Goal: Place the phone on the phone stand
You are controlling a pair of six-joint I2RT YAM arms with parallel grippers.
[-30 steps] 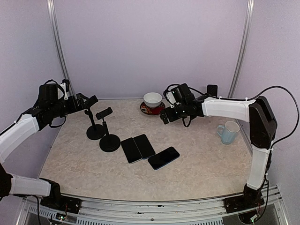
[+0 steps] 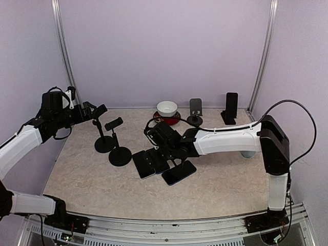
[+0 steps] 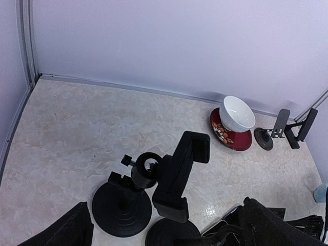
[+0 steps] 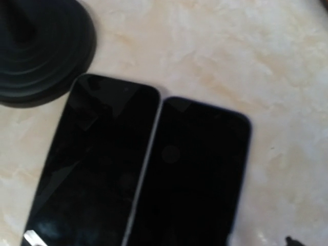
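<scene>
Three dark phones lie flat at the table's centre: a left one (image 2: 143,165), a middle one partly under my right arm, and a front one (image 2: 179,173). In the right wrist view two phones (image 4: 97,148) (image 4: 195,169) lie side by side below my right gripper (image 2: 156,154), whose fingers are mostly outside that view; the top view does not show its fingers clearly. Two black round-based stands (image 2: 120,156) (image 2: 104,144) stand at left. My left gripper (image 2: 87,111) is open above them, with a stand head (image 3: 179,174) between and beyond its fingers.
A white bowl (image 2: 166,108) on a red plate, a small grey stand (image 2: 196,107) and a black stand (image 2: 230,107) stand at the back. A blue mug (image 3: 320,192) is at the right, mostly hidden by my right arm. The front table area is clear.
My right arm has swung left and forward from the back right, down over the phones. The left arm and the objects have not moved.
</scene>
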